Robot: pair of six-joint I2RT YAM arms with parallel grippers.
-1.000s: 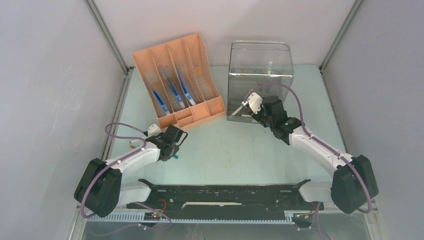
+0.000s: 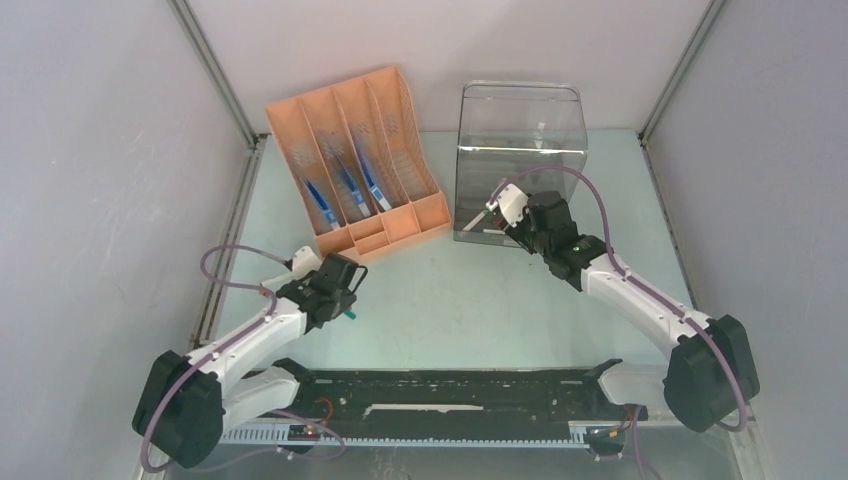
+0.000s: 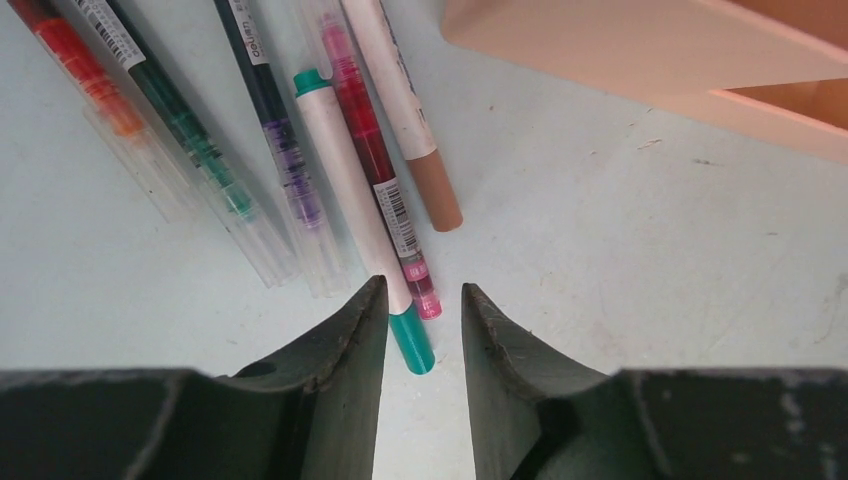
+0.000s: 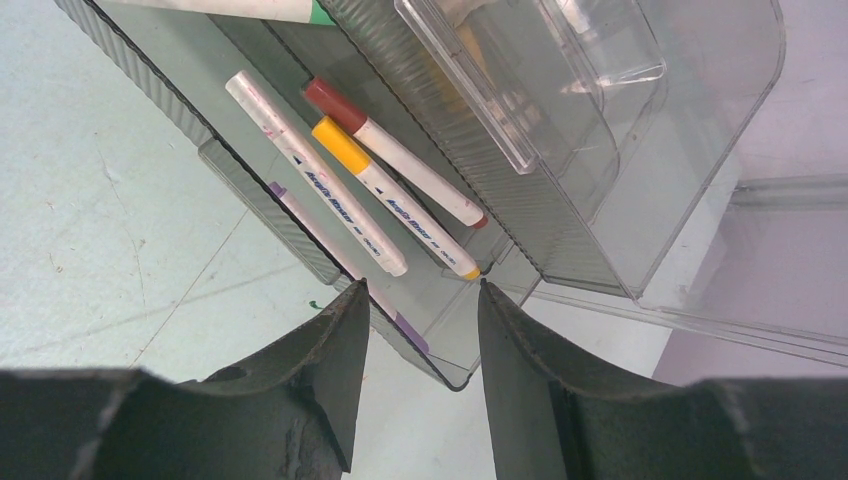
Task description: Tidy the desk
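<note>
In the left wrist view, a white marker with teal ends (image 3: 350, 185) lies against a pink pen (image 3: 372, 150), beside a white marker with a brown cap (image 3: 405, 110). Farther left are purple (image 3: 275, 120), green (image 3: 170, 110) and orange (image 3: 85, 75) pens. My left gripper is partly open above the near ends of the teal marker and pink pen, holding nothing. My right gripper is also partly open and empty, over the clear box (image 4: 350, 268). Inside it lie white (image 4: 315, 175), yellow-capped (image 4: 395, 205), red-capped (image 4: 420, 170) and purple-ended (image 4: 350, 268) markers.
A peach organizer (image 2: 400, 235) stands at the back left, blue-and-white items (image 2: 371, 185) in its slots and several small front compartments. Bare desk (image 2: 460, 300) spreads between the arms. The clear box's walls rise close around the right gripper.
My left arm has shifted left and slightly toward the near side, its gripper moving a little the same way. The right arm has barely moved.
</note>
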